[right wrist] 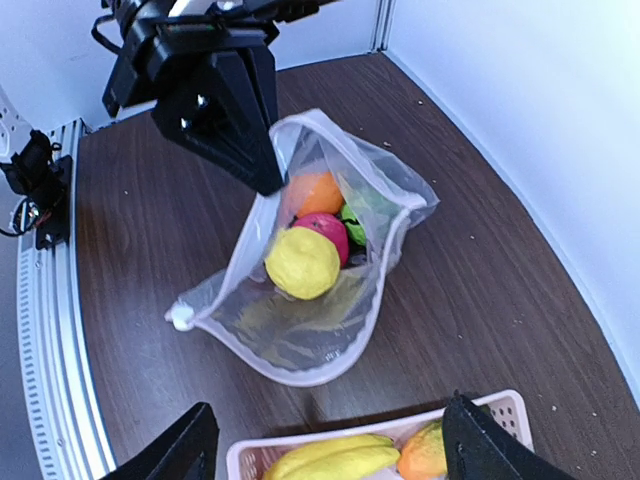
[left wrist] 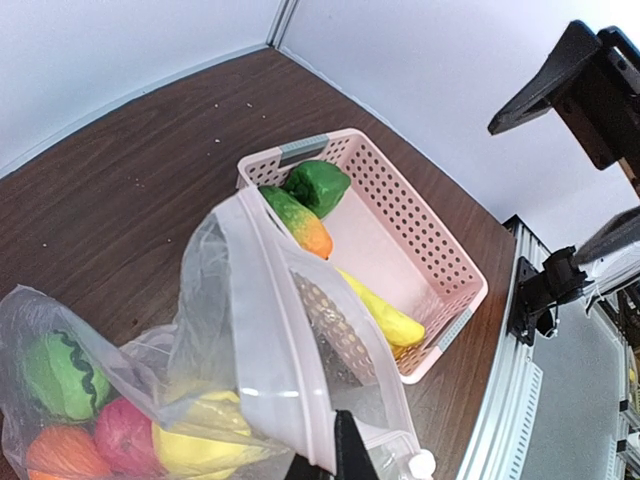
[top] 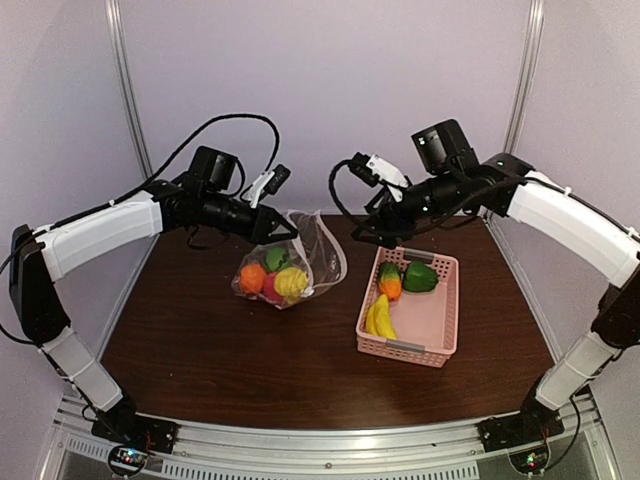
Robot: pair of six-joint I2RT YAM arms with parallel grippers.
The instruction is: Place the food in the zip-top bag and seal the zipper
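Observation:
The zip top bag (top: 324, 262) holds an orange piece (right wrist: 315, 189), a pink one (right wrist: 326, 227), a green one (left wrist: 62, 370) and a yellow round one (right wrist: 302, 261). My left gripper is shut on the bag's rim, which stands raised. My right gripper is open over the pink basket (top: 441, 320), nothing between its fingers. In the basket are yellow bananas (top: 382, 321), an orange-green vegetable (left wrist: 304, 225) and a green pepper (top: 420, 276).
The dark table (top: 250, 360) is clear in front of the bag and basket. Pale walls enclose the back and sides.

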